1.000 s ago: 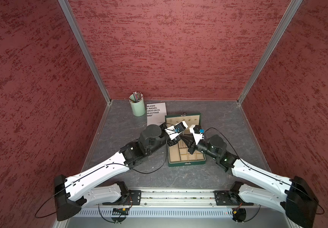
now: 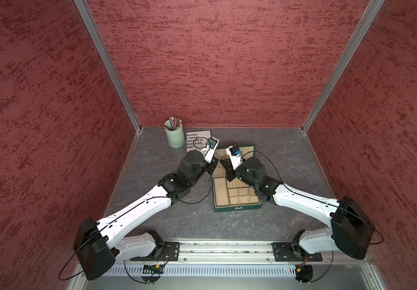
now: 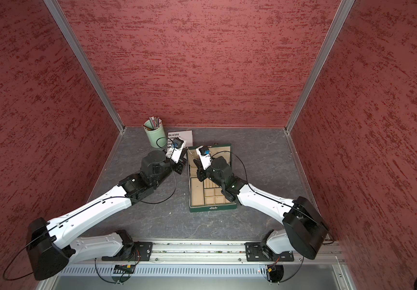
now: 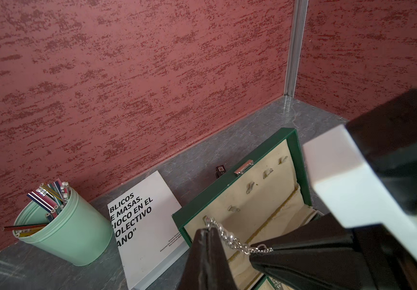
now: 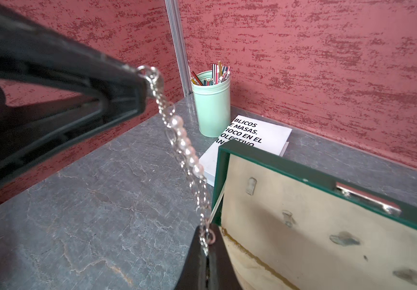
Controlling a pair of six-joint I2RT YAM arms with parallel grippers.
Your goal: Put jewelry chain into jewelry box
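Note:
A silver chain with pink pearls (image 5: 185, 145) is stretched between my two shut grippers, both holding it at their tips. In the left wrist view my left gripper is at one end, and the right gripper's fingertip is at the other. In the right wrist view my right gripper is at the lower end. Both hang above the open green jewelry box (image 2: 237, 207), which has a cream lid interior with small hooks (image 5: 290, 217) and a compartmented tray.
A white book (image 4: 140, 227) lies behind and left of the box, beside a mint pencil cup (image 2: 176, 137). Grey table is clear right of the box and at the front.
Both grippers have moved up and leftward toward the back of the box, with the chain between them.

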